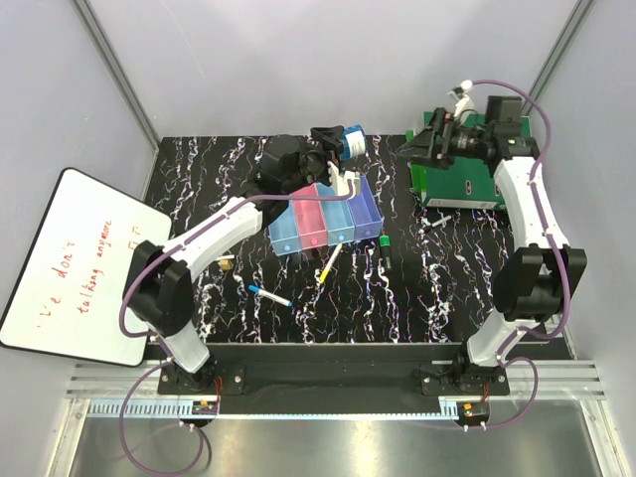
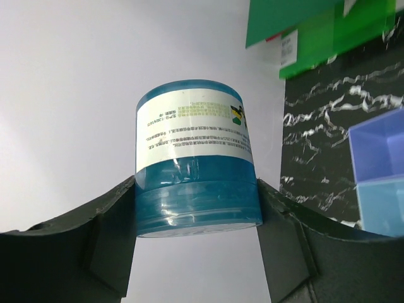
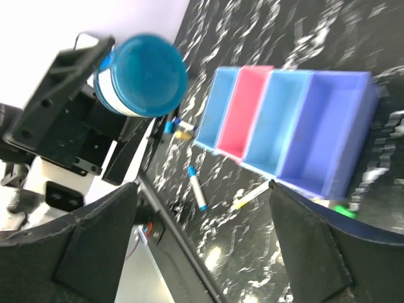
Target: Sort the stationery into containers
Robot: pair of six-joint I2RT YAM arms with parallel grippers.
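A blue jar with a white label (image 2: 194, 170) is held up in my left gripper (image 1: 338, 149), its fingers on both sides of the jar, above the back of the four-compartment organizer (image 1: 338, 214) with blue, pink, light-blue and darker blue sections. My right gripper (image 1: 427, 149) is raised right of it, fingers apart and empty, facing the jar. On the table lie a blue-capped marker (image 1: 270, 296), a yellow marker (image 1: 329, 263), a green-capped item (image 1: 385, 251) and a small white piece (image 1: 439, 221).
Green folders (image 1: 462, 184) occupy the back right. A whiteboard (image 1: 79, 278) lies at the left. The front right of the black marbled table (image 1: 417, 298) is mostly clear.
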